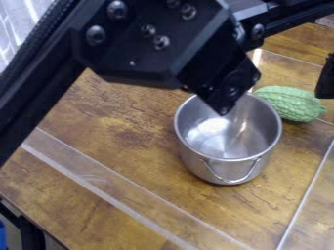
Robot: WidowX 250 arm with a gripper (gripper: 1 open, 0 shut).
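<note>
A stainless steel pot (pixel 229 146) with a wire handle stands upright on the wooden table. Just to its right, behind it, lies a pale green bumpy bitter melon (pixel 290 103). My black arm (pixel 156 49) fills the upper left and middle, its lower joint above the pot's back rim. A dark part at the right edge, beside the melon, may belong to my gripper; its fingers cannot be made out.
The wooden tabletop (pixel 104 146) is clear to the left and front of the pot. Clear strips cross the table at the lower left and right. Its dark edge shows at the bottom left corner.
</note>
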